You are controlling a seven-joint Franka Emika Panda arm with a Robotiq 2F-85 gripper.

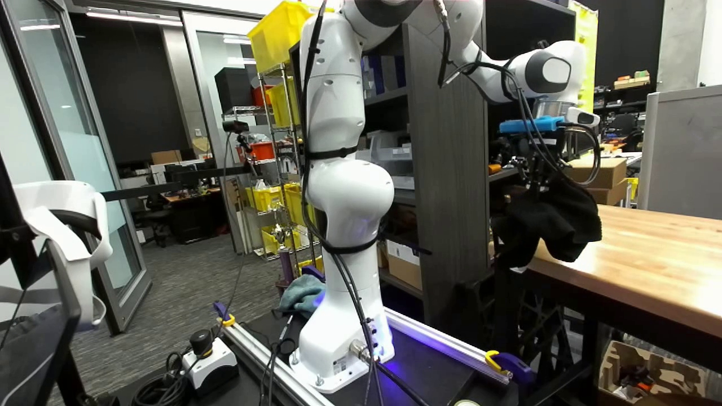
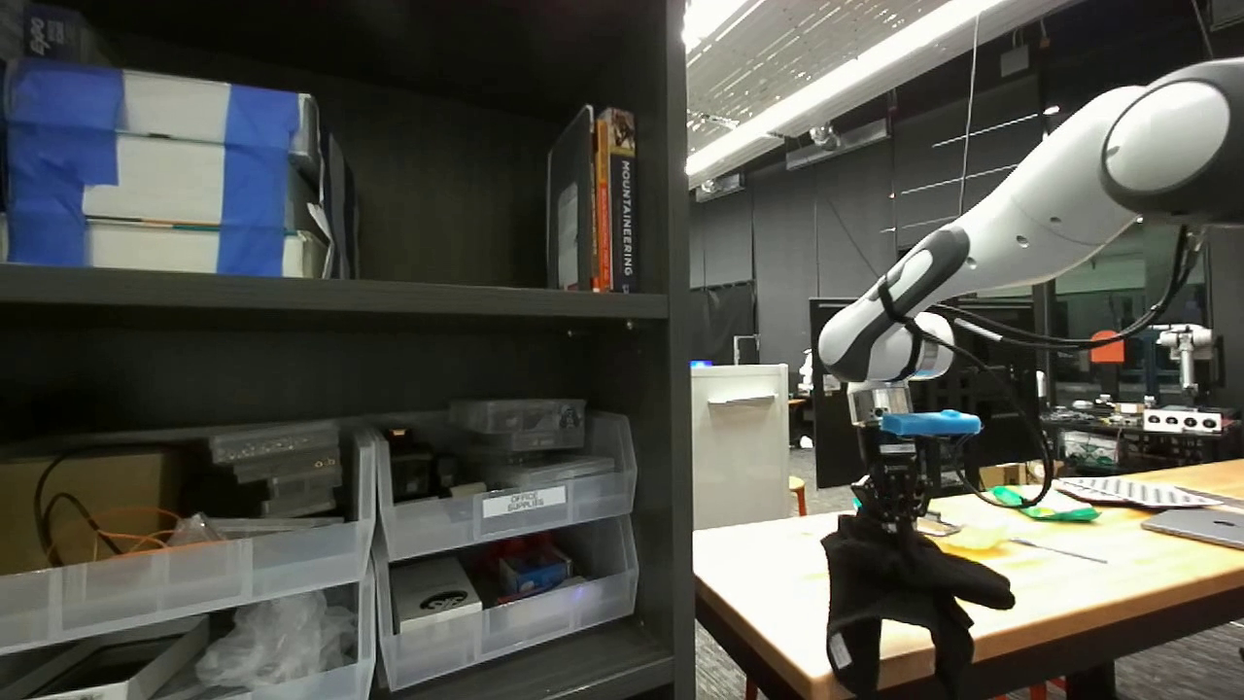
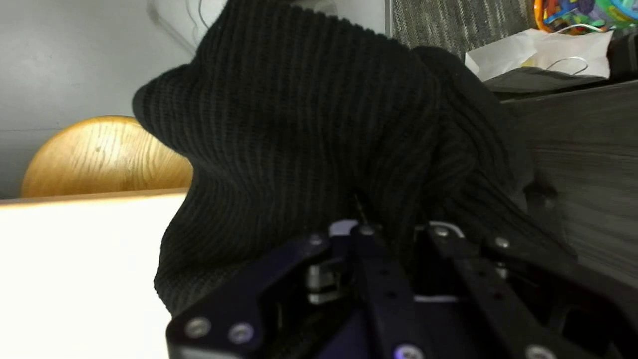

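Observation:
A black ribbed knit cloth [image 3: 311,113] hangs from my gripper, bunched where the fingers pinch it. In exterior view 1 the cloth [image 1: 551,220] droops in folds at the near corner of the wooden table [image 1: 663,254]. Exterior view 2 shows the gripper [image 2: 892,525] pointing down above the table's edge, with two loose ends of the cloth [image 2: 904,577] dangling below the tabletop level. The fingertips are partly buried in dark fabric, and the cloth's full shape is hidden by its folds.
A dark shelf unit [image 2: 679,350] with clear bins [image 2: 501,513] stands close to the table. On the tabletop lie a green item [image 2: 1050,507] and a laptop [image 2: 1201,525]. A round wooden stool [image 3: 107,155] shows beside the table in the wrist view.

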